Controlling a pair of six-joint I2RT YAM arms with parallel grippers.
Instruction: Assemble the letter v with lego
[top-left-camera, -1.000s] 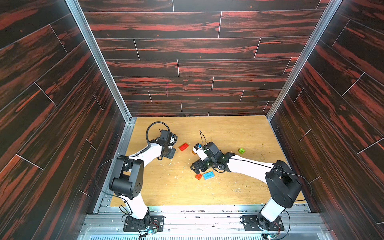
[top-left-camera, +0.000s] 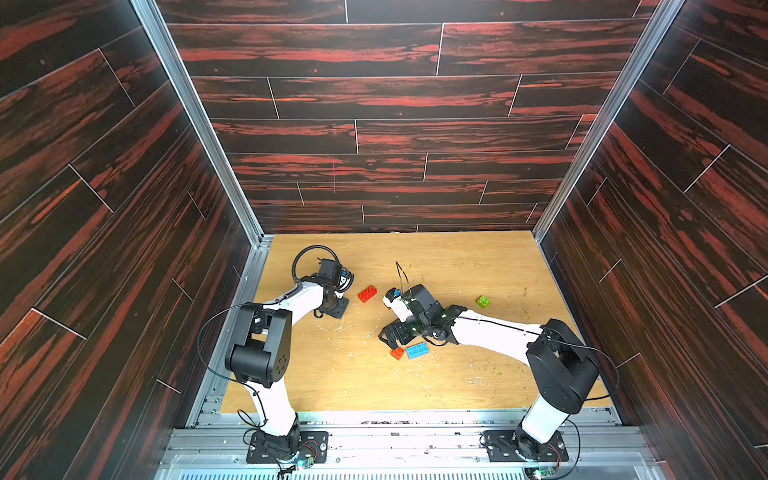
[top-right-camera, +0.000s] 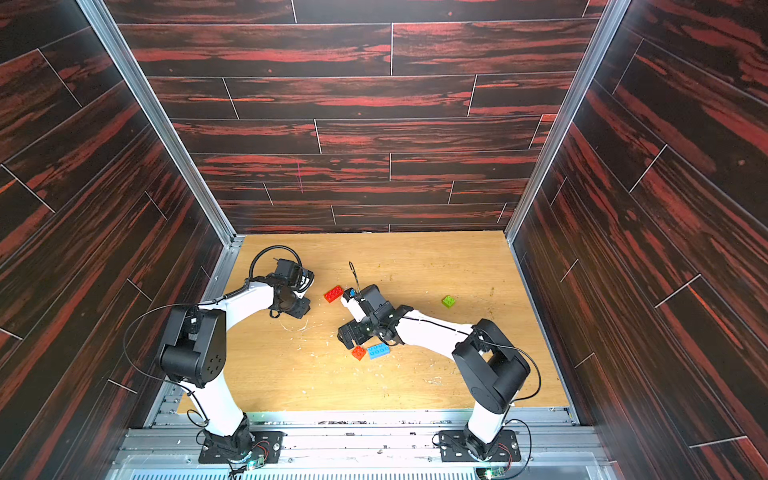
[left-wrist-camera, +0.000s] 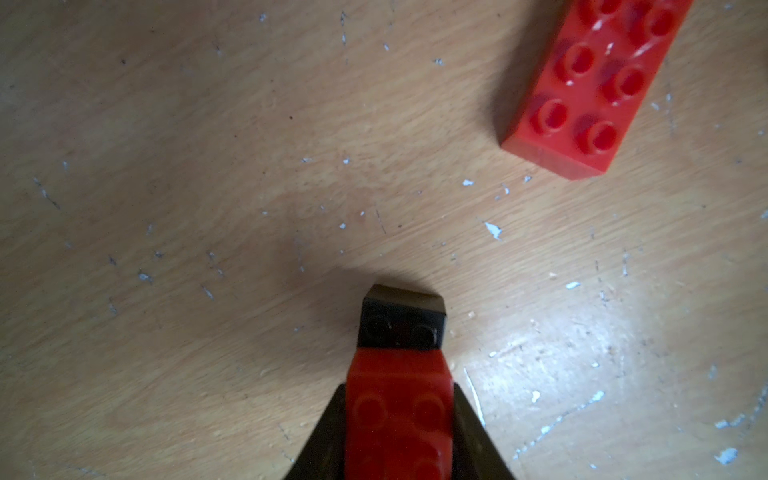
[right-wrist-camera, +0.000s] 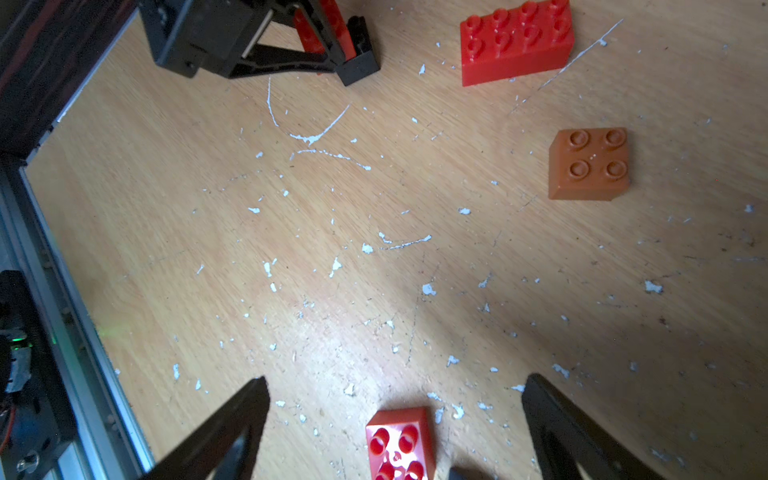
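In the left wrist view my left gripper is shut on a red brick (left-wrist-camera: 398, 384). A black brick (left-wrist-camera: 401, 324) sits at that brick's far end, lower and seemingly joined to it. Both also show at the upper left of the right wrist view. My right gripper stands open, its fingers (right-wrist-camera: 233, 432) wide apart with nothing held. Low between them in that view is a small red brick (right-wrist-camera: 400, 448), on the table and apart from the fingers. A blue brick (top-left-camera: 417, 350) lies beside that red one.
A long red brick (right-wrist-camera: 516, 44) and a brown brick (right-wrist-camera: 588, 164) lie on the table between the arms. A green brick (top-left-camera: 483, 301) is off to the right. Bare table (top-left-camera: 344, 376) stretches along the front left.
My right gripper has shifted slightly left above the small red brick.
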